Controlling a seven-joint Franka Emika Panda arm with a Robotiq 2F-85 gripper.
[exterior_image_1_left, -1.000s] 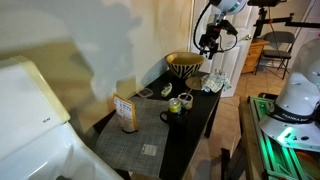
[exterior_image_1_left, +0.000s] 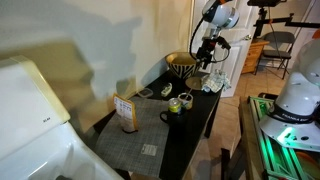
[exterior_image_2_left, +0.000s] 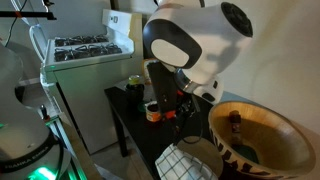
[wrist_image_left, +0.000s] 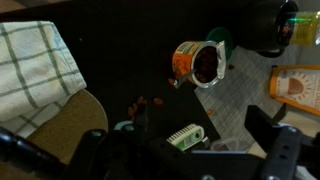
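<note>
My gripper is open above the dark table, with nothing held between its fingers. In the wrist view a small can (wrist_image_left: 186, 58) of reddish-brown pieces lies ahead of it, beside a green lid (wrist_image_left: 220, 40). Loose brown pieces (wrist_image_left: 155, 101) are scattered on the black surface nearby. A white and green brush-like item (wrist_image_left: 186, 137) shows low in the same view, partly covered by the gripper. A checked cloth (wrist_image_left: 35, 60) and a round brown mat (wrist_image_left: 75, 130) lie to the left. From the second exterior view, the arm hides part of the can (exterior_image_2_left: 153, 112).
A large wooden bowl (exterior_image_1_left: 182, 60) stands at the table's far end. Toward the stove are a black mug (exterior_image_1_left: 176, 118) and an upright orange packet (exterior_image_1_left: 125, 108). A grey mat (exterior_image_1_left: 135, 148) has bare room. A white stove (exterior_image_2_left: 88, 50) stands behind the table.
Over the last second the arm has come down, bringing my gripper closer to the table beside the bowl. The objects on the table look unmoved.
</note>
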